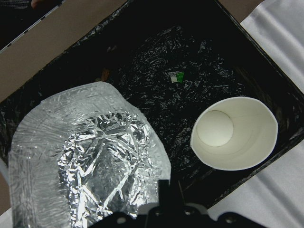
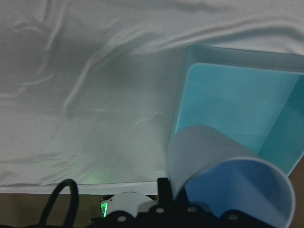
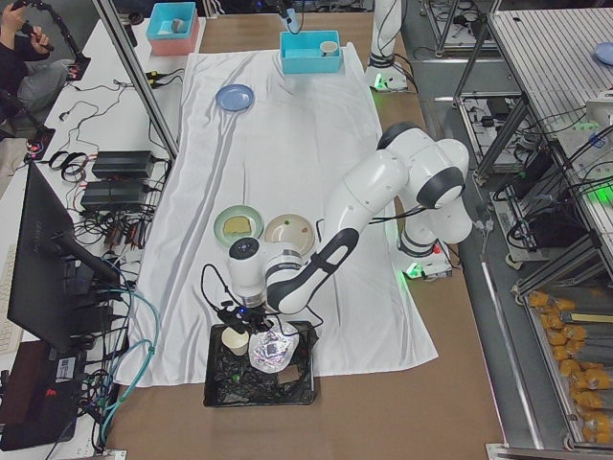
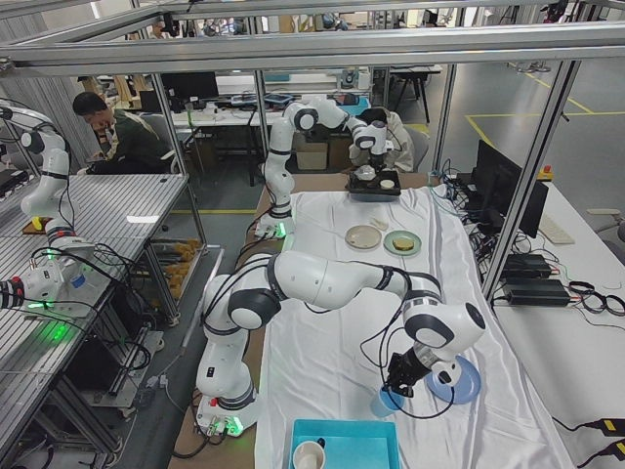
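My left gripper (image 3: pixel 251 321) is over a black lined tray (image 3: pixel 220 383), at a crumpled foil packet (image 1: pixel 95 156); whether its fingers grip the packet is hard to see. A white paper cup (image 1: pixel 232 135) stands in that tray beside the foil. My right gripper (image 4: pixel 400 376) is shut on a pale blue cup (image 2: pixel 228 171), held tilted near a turquoise bin (image 4: pixel 342 430), which holds a white cup (image 4: pixel 310 455).
Between the two ends on the white cloth are a green plate (image 3: pixel 238 215) with a yellow item, a beige plate (image 3: pixel 287 230) and a blue plate (image 3: pixel 235 97). Much of the cloth's middle is bare.
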